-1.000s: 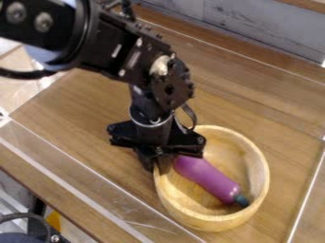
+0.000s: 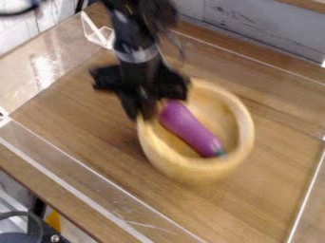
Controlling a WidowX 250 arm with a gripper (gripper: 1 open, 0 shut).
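A yellow bowl (image 2: 197, 166) holds a purple eggplant-like object (image 2: 189, 128) with a dark teal tip, lying lengthwise inside it. My gripper (image 2: 144, 108), dark and motion-blurred, is at the bowl's upper left rim, its lower end over that rim. It appears shut on the rim, though the fingertips are too blurred to see clearly.
The wooden tabletop (image 2: 76, 128) is clear to the left and right of the bowl. A pale wall runs along the back, and the table's edge with some dark items below is at the lower left.
The gripper and the bowl, with the purple object in it, have moved up in the view and a little to the left, away from the front edge.
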